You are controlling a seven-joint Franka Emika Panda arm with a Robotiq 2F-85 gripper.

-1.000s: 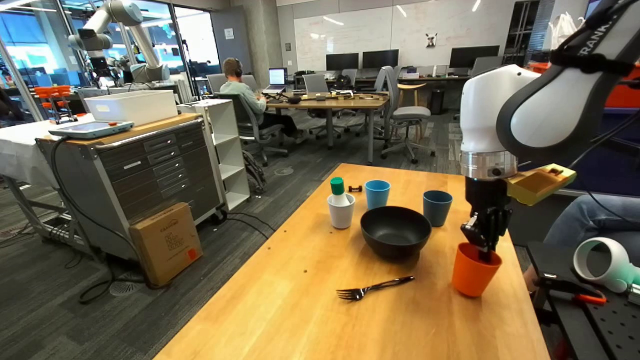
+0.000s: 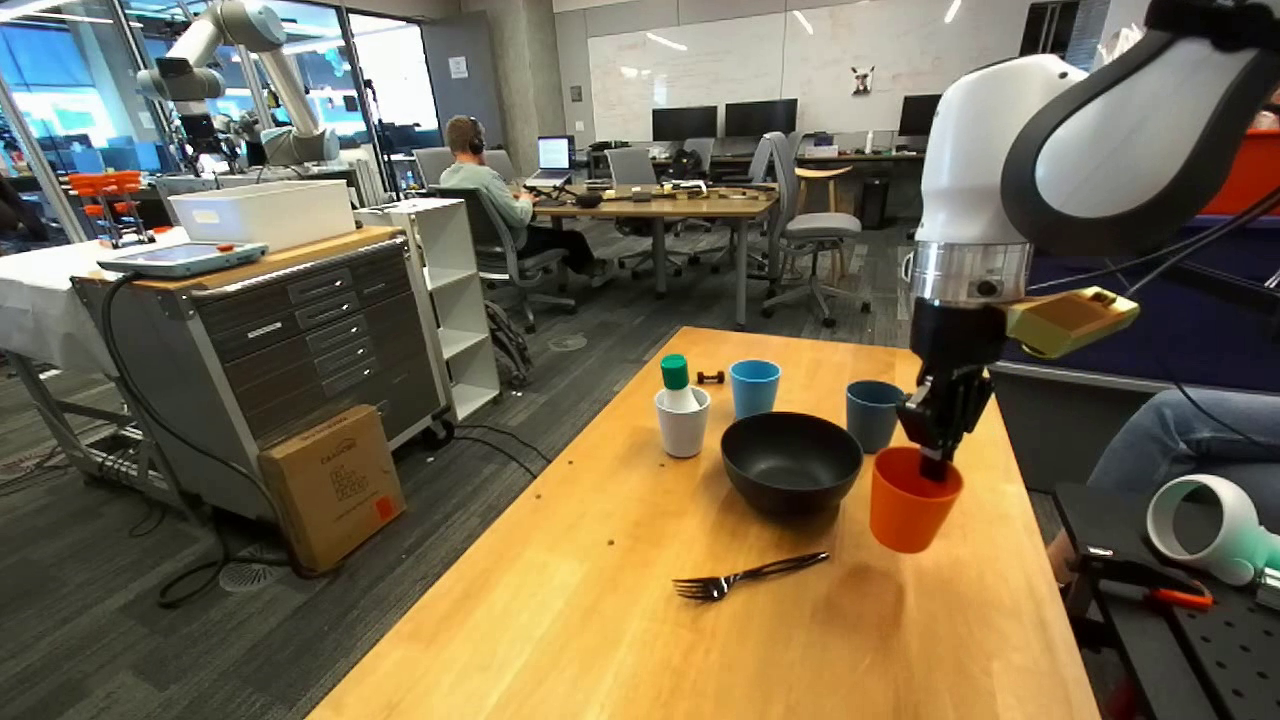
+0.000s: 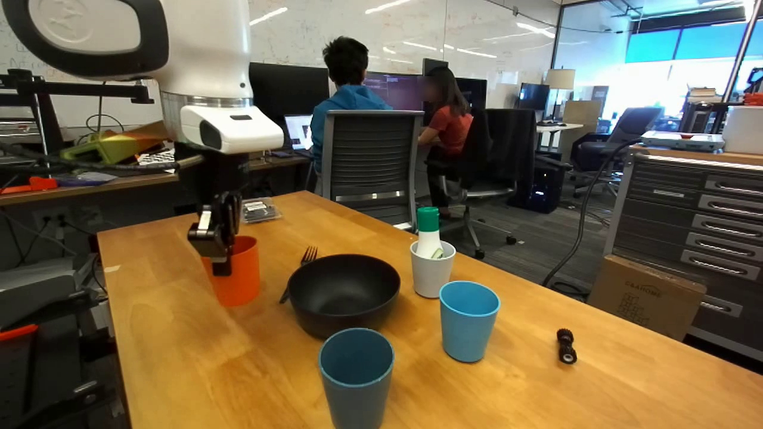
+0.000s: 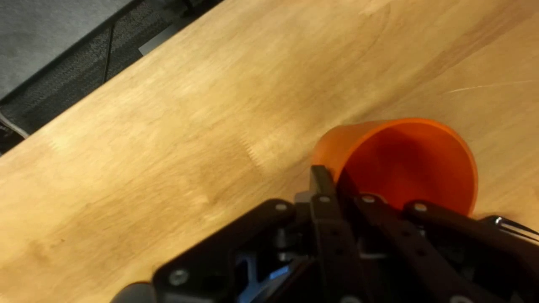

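Observation:
An orange cup [image 2: 909,510] hangs a little above the table, its shadow on the wood below it in exterior view 1. My gripper [image 2: 936,466] is shut on the cup's rim, one finger inside and one outside. In the wrist view the orange cup [image 4: 412,161] shows its open mouth, with the fingertips [image 4: 322,176] at its near wall. The cup's inside looks empty where it shows. To its left in exterior view 1 sits a black bowl [image 2: 792,468], close by and empty as far as I can see.
Behind the bowl stand a dark blue cup [image 2: 873,420], a light blue cup [image 2: 755,390] and a white cup [image 2: 681,426] with a green-capped bottle [image 2: 675,374] in it. A black fork [image 2: 744,578] lies in front. The table's near left is clear.
The orange cup has risen off the table and shifted left toward the bowl, carried in my gripper. Bowl, fork and the other cups have stayed put.

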